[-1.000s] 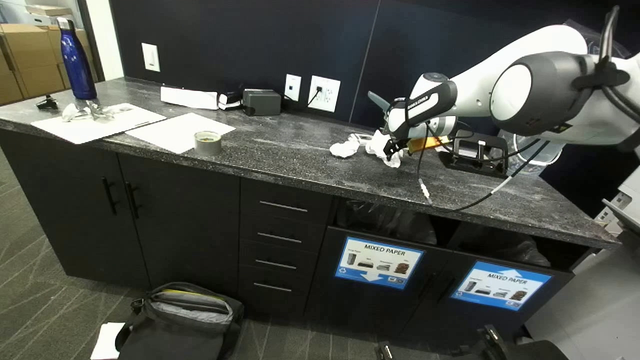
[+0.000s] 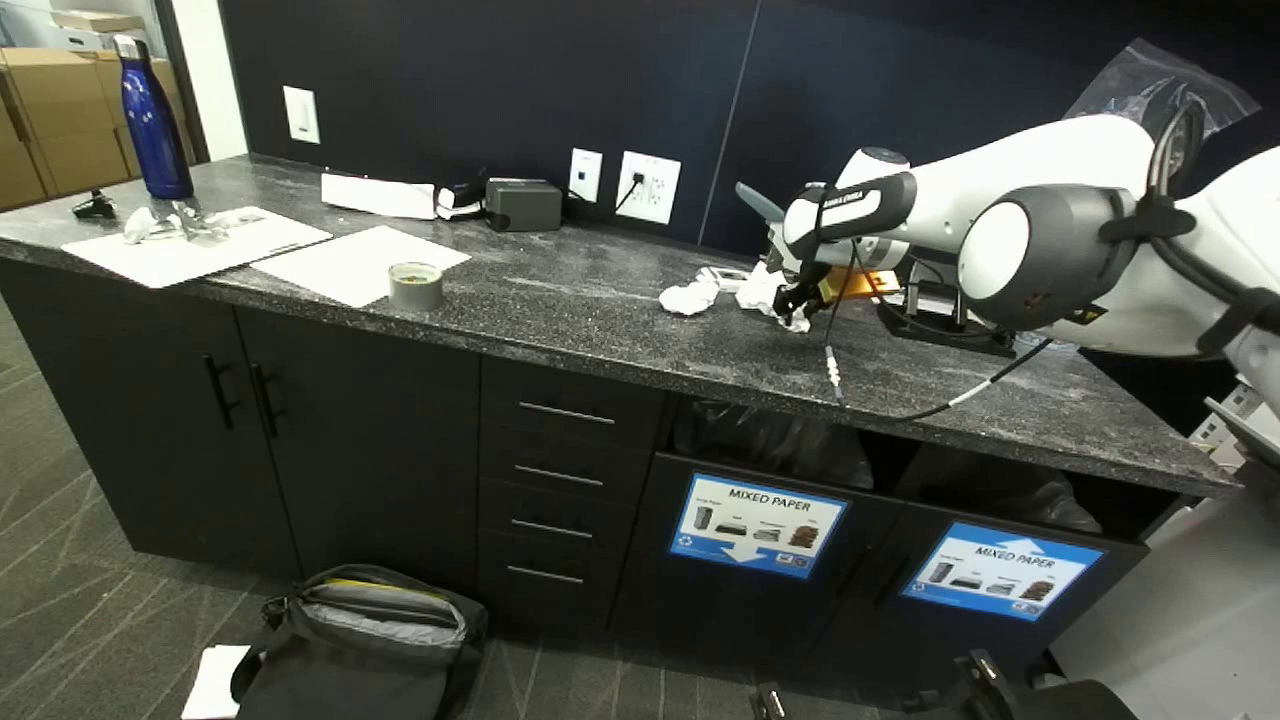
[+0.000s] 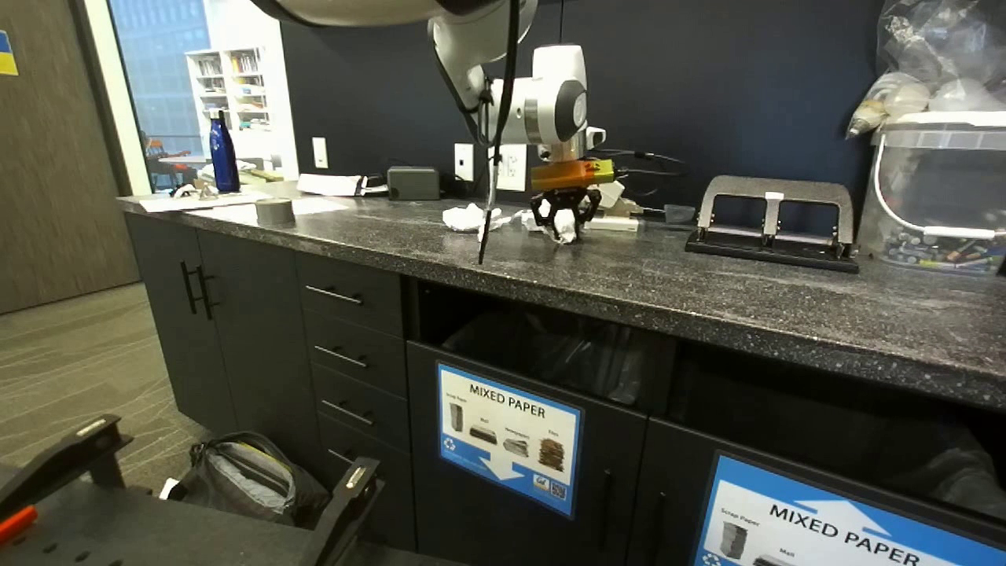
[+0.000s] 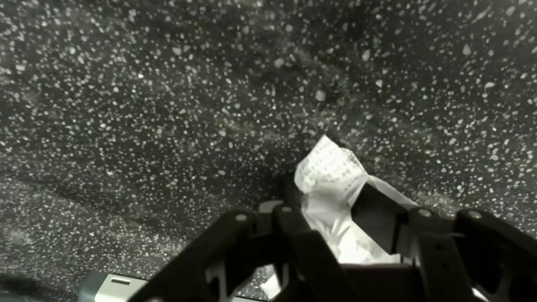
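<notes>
My gripper is low over the counter, its black fingers (image 4: pixel 380 216) on either side of a crumpled white paper (image 4: pixel 329 166). The fingers stand apart, and the paper fills much of the space between them. Whether they grip it cannot be made out. In exterior view 2, white paper shows between and below the fingertips of the gripper (image 3: pixel 565 218). A second crumpled white paper (image 2: pixel 687 296) lies on the counter, to the left of the gripper in exterior view 1.
Behind the gripper in exterior view 2 is a pale, blocky item (image 3: pixel 613 223). Right of it stands a black hole punch (image 3: pixel 773 222), then a clear bucket (image 3: pixel 934 198). A tape roll (image 2: pixel 415 287), flat sheets (image 2: pixel 360 264) and a blue bottle (image 2: pixel 154 126) occupy the left side. The front counter is clear.
In exterior view 1, the arm's elbow has come lower and leftward, and the wrist has tilted more upright. The gripper has shifted slightly right and down at the crumpled paper. The other paper is unmoved.
</notes>
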